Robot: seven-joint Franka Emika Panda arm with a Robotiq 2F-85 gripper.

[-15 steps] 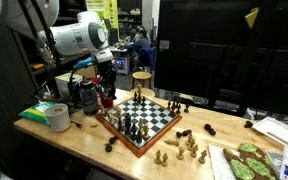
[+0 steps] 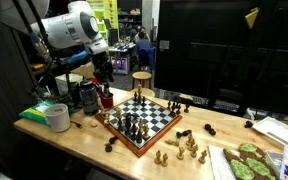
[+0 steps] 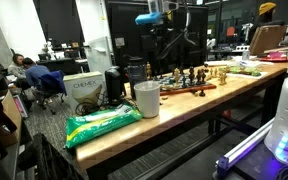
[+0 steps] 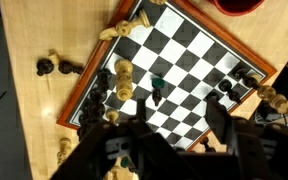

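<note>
My gripper is over the chessboard in the wrist view, its fingers apart. The checkered board [image 2: 150, 117] with its brown border lies on the wooden table. In the wrist view, a dark chess piece with a green base is falling in mid-air over the board. Light wooden pieces [image 4: 124, 80] and a row of dark pieces stand along the left side. A dark piece [image 4: 225, 86] stands on the right squares. In exterior view 1 the gripper [image 2: 105, 82] hangs high at the board's left, close to the red container [image 2: 106, 98].
Several loose light pieces [image 2: 181, 153] stand right of the board. A white bucket [image 2: 58, 118] and a dark canister [image 2: 88, 97] are at the left. At the right lies a tray with green-topped items [image 2: 246, 164]. Some table between is bare.
The arm has risen over the last second, and its gripper has shifted slightly up and to the left in exterior view 1. The board and other pieces look unchanged.
</note>
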